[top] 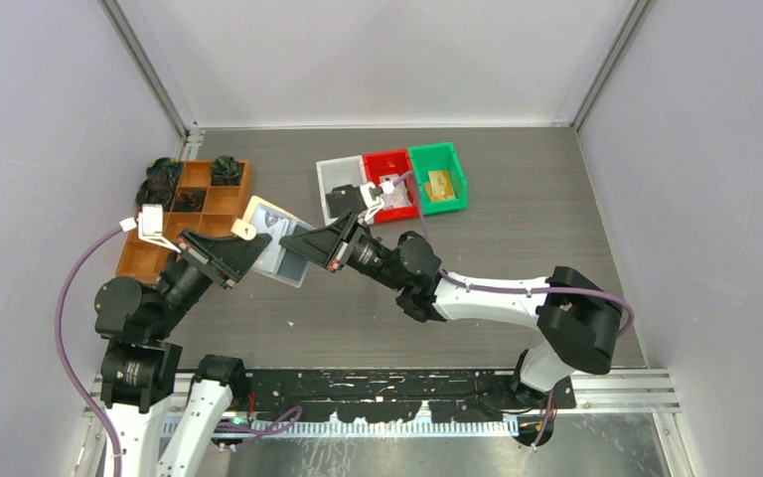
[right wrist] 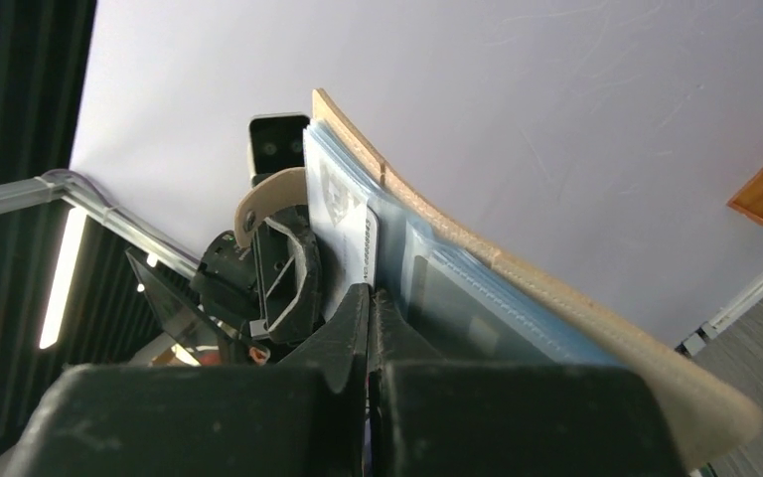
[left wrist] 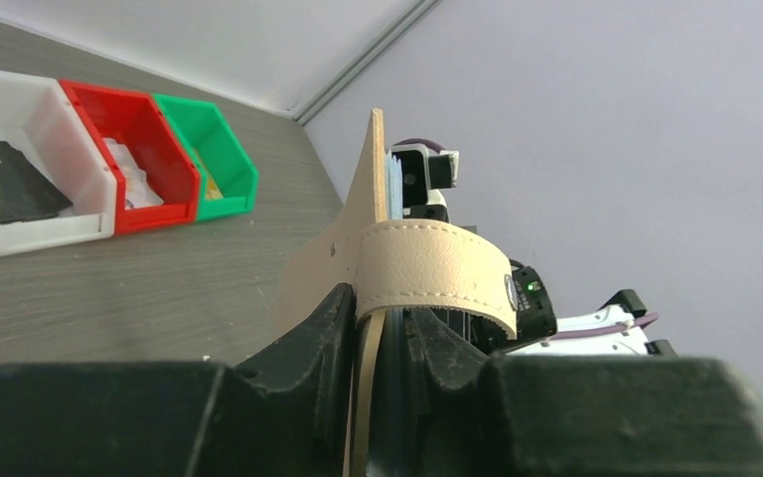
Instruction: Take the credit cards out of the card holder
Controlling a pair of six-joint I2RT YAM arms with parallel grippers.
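Note:
In the top view a beige card holder [top: 256,213] with clear sleeves is held up between both arms. My left gripper [top: 258,244] is shut on it; in the left wrist view the holder's strap [left wrist: 432,260] arches over the fingertips. From the other side comes my right gripper [top: 290,241], shut, its tips [right wrist: 371,308] against the clear sleeves [right wrist: 477,308] and a pale card edge [right wrist: 350,248] in the right wrist view. I cannot tell that anything is between them.
An orange divided tray [top: 139,260] with dark items lies at the left. White [top: 340,167], red [top: 385,159] and green [top: 432,152] bins stand at the back. The right side of the table is clear.

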